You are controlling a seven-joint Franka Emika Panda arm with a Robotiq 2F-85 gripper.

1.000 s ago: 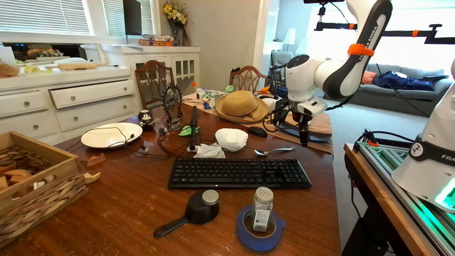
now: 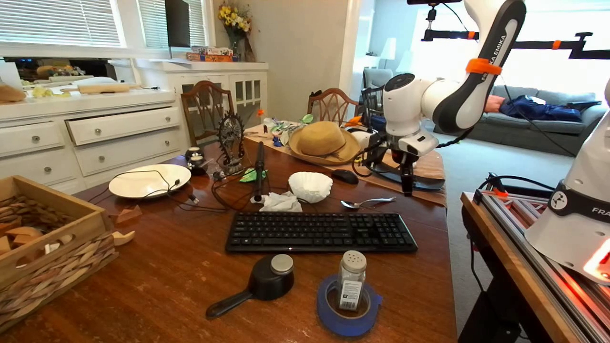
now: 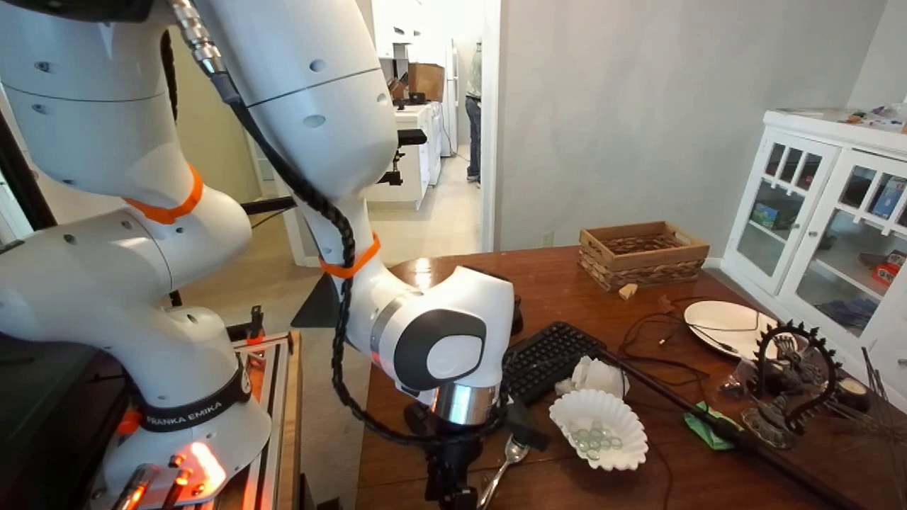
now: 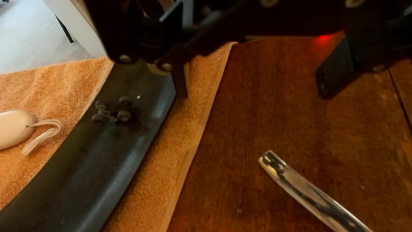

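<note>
My gripper stands open above the table, its two fingers wide apart and only bare wood and a strip of towel below the gap. In the first exterior view the gripper (image 2: 406, 186) hangs near the table's right edge, just right of the spoon (image 2: 366, 202). From the wrist, the spoon's shiny handle (image 4: 309, 189) lies below and clear of the fingers. A dark curved board (image 4: 112, 147) rests on the orange towel (image 4: 166, 170) to the left, with a small wheeled piece (image 4: 112, 112) on it.
A black keyboard (image 2: 320, 232), a white fluted bowl (image 2: 310, 186) and a mouse (image 2: 344, 176) lie nearby. Nearer the front are a black pan (image 2: 269, 283) and a shaker (image 2: 350, 280) inside blue tape (image 2: 349, 326). A basket (image 2: 51, 246) occupies the left.
The light at the robot's base has turned from green to red. Arm, gripper and the objects on the table look unmoved.
</note>
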